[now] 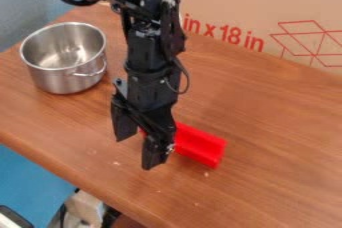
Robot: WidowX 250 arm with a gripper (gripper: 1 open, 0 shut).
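My black gripper (pixel 140 140) is low over the wooden table, its two fingers spread apart and pointing down at the left end of a red block (pixel 201 146). The block lies on the table, partly hidden behind the gripper; whether a finger touches it is unclear. A steel pot (pixel 63 57) with side handles stands on the table at the upper left, behind and left of the gripper.
The table (pixel 267 152) is clear to the right. A cardboard panel (pixel 267 2) with red print rises at the back. The table's edge runs along the lower left, with a blue surface beyond.
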